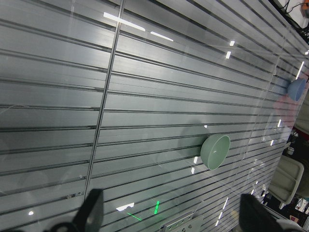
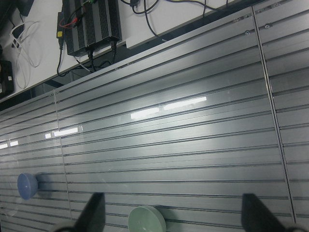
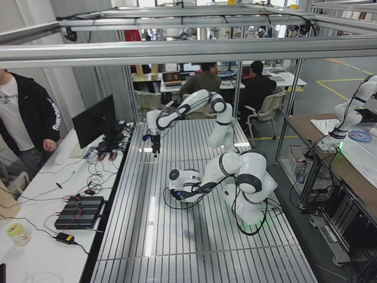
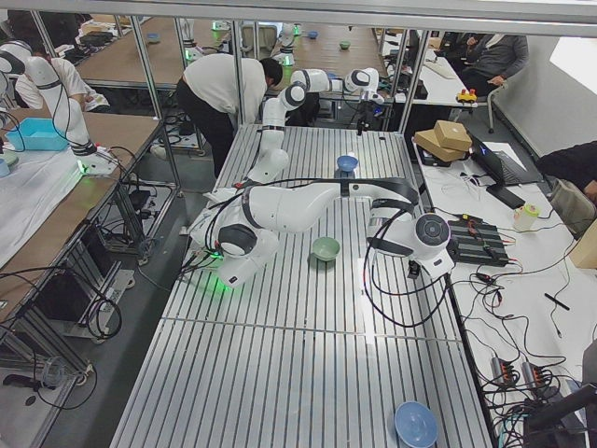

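Observation:
A green bowl (image 4: 326, 248) (image 1: 215, 152) (image 2: 146, 220) rests mid-table. A blue bowl (image 4: 346, 162) (image 1: 296, 89) lies in line behind it in the camera right view, and another blue bowl (image 4: 416, 425) is at that view's near right. In the camera left view the far arm holds its gripper (image 3: 154, 147) above the table's left side; the near arm's gripper (image 3: 177, 193) is lower, mid-table, partly hidden by its housing. Both wrist views show blurred fingertips set wide apart at the bottom edge, nothing between them; the left gripper and right gripper are open.
The slatted metal table (image 4: 270, 383) is mostly clear. Beside it runs a white desk (image 3: 53, 253) with cables, black boxes (image 3: 79, 212) and a monitor. The metal frame spans overhead. People stand and sit around the station.

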